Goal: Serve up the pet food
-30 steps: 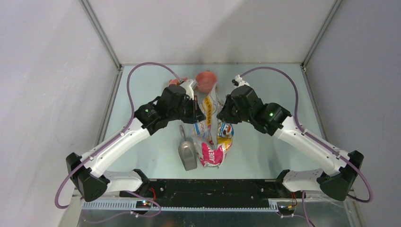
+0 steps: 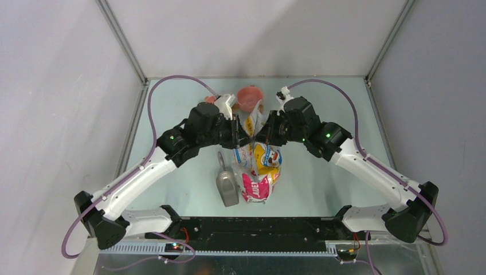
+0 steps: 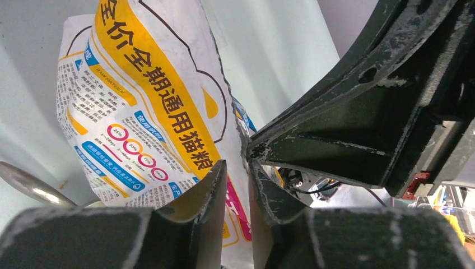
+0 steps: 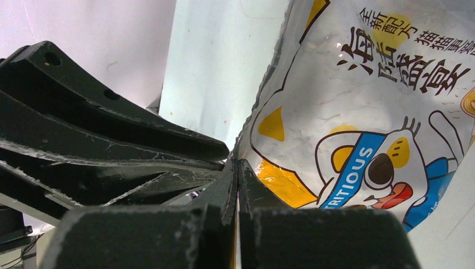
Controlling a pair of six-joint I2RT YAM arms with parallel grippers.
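Observation:
A pet food bag (image 2: 265, 157), white with yellow, blue and pink print, stands in the middle of the table with its mouth upward. In the left wrist view, my left gripper is narrowly open, a small gap between its fingers, in front of the bag's printed side (image 3: 151, 112) near the upper edge. My right gripper is shut at the bag's opposite upper edge, and the thin rim (image 4: 246, 131) runs into its fingertips. Both grippers nearly meet over the bag. A metal scoop (image 2: 227, 186) lies to the bag's left.
An orange-pink bowl (image 2: 250, 97) stands behind the bag, and another pinkish item (image 2: 210, 99) is partly hidden by my left arm. The right side of the table (image 2: 326, 189) is clear.
The two grippers have come closer together over the bag, mostly by the right one moving left. The upper edges of the bag are drawn nearer each other. The scoop has not moved.

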